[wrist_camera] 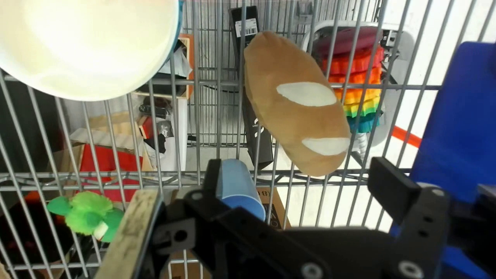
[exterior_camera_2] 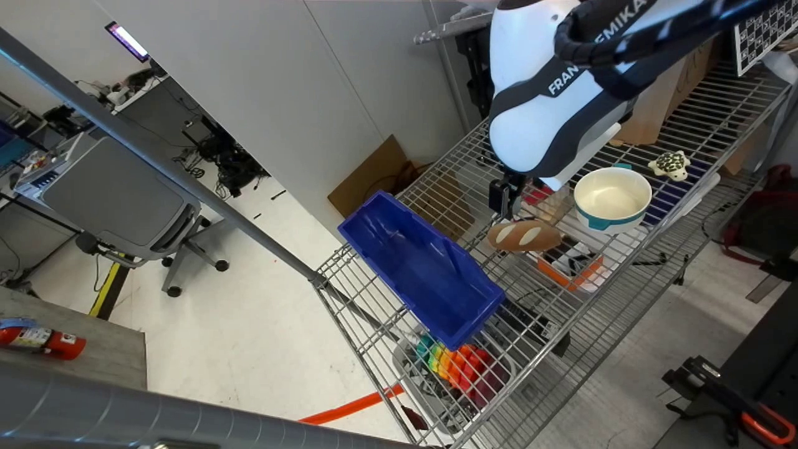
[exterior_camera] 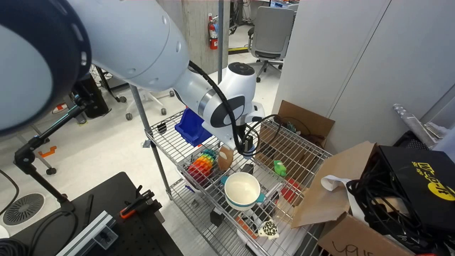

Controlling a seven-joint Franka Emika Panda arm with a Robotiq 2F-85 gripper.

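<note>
My gripper is open above the wire shelf, its two dark fingers [wrist_camera: 390,183] wide apart. A light blue cup [wrist_camera: 239,183] appears between them in the wrist view, close beside the left finger and partly covered by the gripper. The cup is mostly hidden behind the arm in exterior view 1. A brown toy bread loaf [wrist_camera: 297,109] with pale slashes lies on the wires just ahead of the fingers. Exterior view 2 shows the gripper [exterior_camera_2: 505,201] near one end of this loaf [exterior_camera_2: 525,235]. Nothing is visibly gripped.
A cream bowl with teal handles [exterior_camera: 242,190], a turtle toy [exterior_camera: 269,229] and a green toy [exterior_camera: 279,168] are on the shelf. The long blue bin [exterior_camera_2: 423,265] occupies the shelf's other end. A cardboard box [exterior_camera: 337,187] stands at the right in exterior view 1.
</note>
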